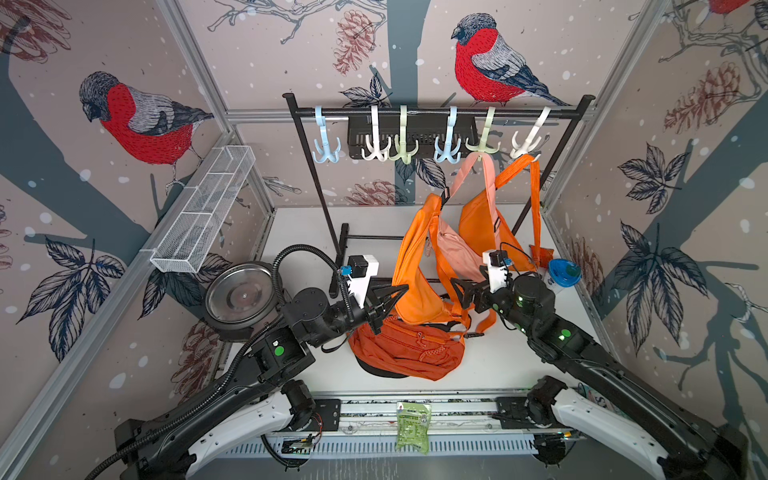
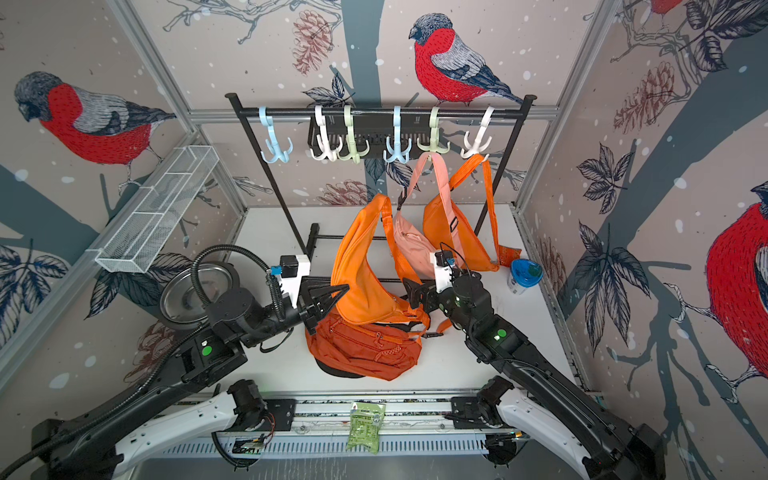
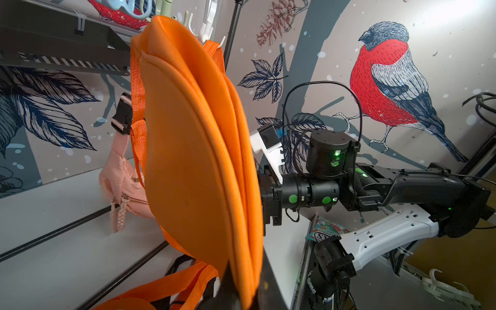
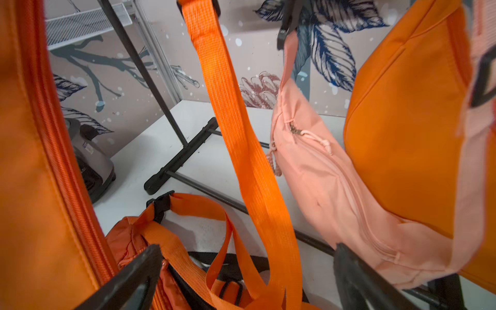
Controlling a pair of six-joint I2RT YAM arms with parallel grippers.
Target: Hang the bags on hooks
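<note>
An orange bag [image 1: 417, 280] hangs upright over the table, with my left gripper [image 1: 397, 294] shut on its side. In the left wrist view this bag [image 3: 191, 139] fills the middle and hides most of the fingertips. Its orange strap [image 4: 248, 155] droops in a loop ahead of my right gripper. That gripper stands open, its dark fingers [image 4: 356, 279] wide apart at the lower edge of the right wrist view. Several hooks line the rail; the blue hook [image 1: 448, 144], white hook [image 1: 374, 145] and green hook [image 1: 403, 145] bear no bag.
On the right, a pink bag [image 1: 460, 254] hangs from a green hook [image 1: 482, 144] and another orange bag [image 1: 480, 224] from a white hook [image 1: 525, 145]. A rust-red bag [image 1: 408, 349] lies on the table below. A pot [image 1: 240, 294] and a blue-lidded container [image 1: 565, 273] stand at the sides.
</note>
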